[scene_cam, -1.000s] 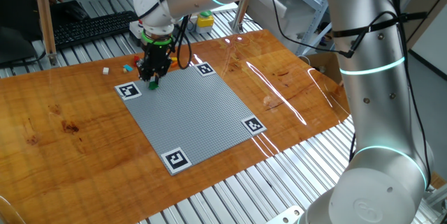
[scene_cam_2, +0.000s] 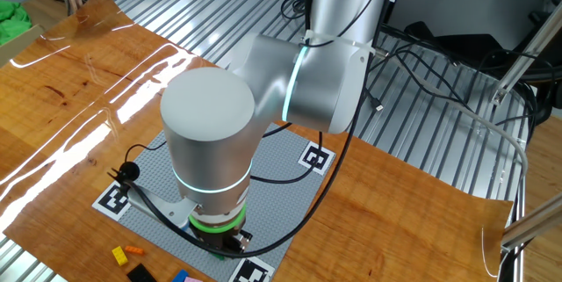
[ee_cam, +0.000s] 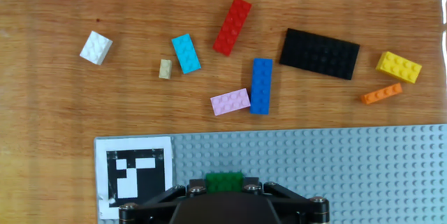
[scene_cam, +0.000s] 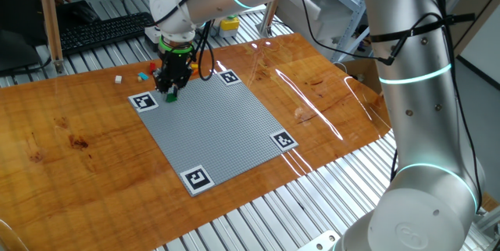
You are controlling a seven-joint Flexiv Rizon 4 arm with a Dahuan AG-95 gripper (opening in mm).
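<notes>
A green brick [ee_cam: 224, 181] sits between the fingertips of my gripper [scene_cam: 167, 87], which appears shut on it. Both are over the far-left corner of the grey baseplate [scene_cam: 207, 126] in exterior view 1, just beside a corner marker [ee_cam: 137, 175]. The gripper body hides the lower part of the brick in the wrist view. Whether the brick touches the studs cannot be told.
Loose bricks lie on the wood beyond the plate's edge: white [ee_cam: 96, 47], beige [ee_cam: 165, 69], cyan [ee_cam: 186, 54], red [ee_cam: 232, 26], pink [ee_cam: 230, 102], blue [ee_cam: 261, 86], black [ee_cam: 320, 54], yellow [ee_cam: 399, 67] and orange [ee_cam: 381, 93]. The plate's visible middle is bare.
The arm has come down very slightly with the green brick over the same corner during the last second. Nothing else has visibly moved.
</notes>
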